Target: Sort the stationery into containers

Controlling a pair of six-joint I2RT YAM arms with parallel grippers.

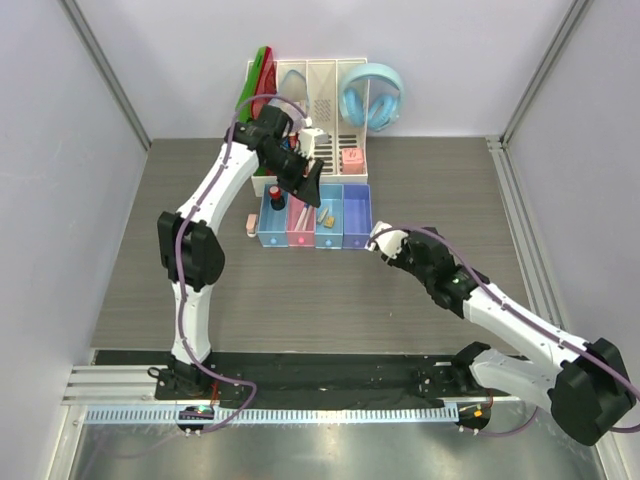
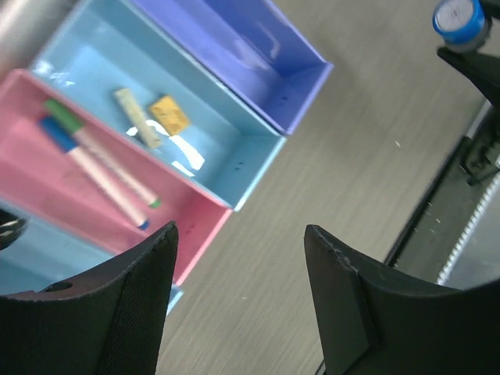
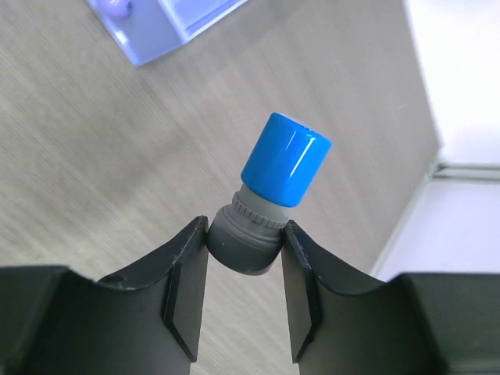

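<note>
My right gripper is shut on a bottle with a blue cap (image 3: 285, 160) and grey body, held over the bare table right of the containers. My left gripper is open and empty above the row of boxes (image 1: 357, 215): a blue one with a dark red-capped item (image 1: 277, 200), a pink one (image 2: 183, 246) with markers (image 2: 105, 183), a light blue one with small pieces (image 2: 170, 115), and a darker blue one (image 2: 298, 98).
Behind the boxes stands a white organiser (image 1: 320, 90) with folders and headphones (image 1: 385, 75). A small pink item (image 1: 252, 225) lies left of the boxes. The front table is clear.
</note>
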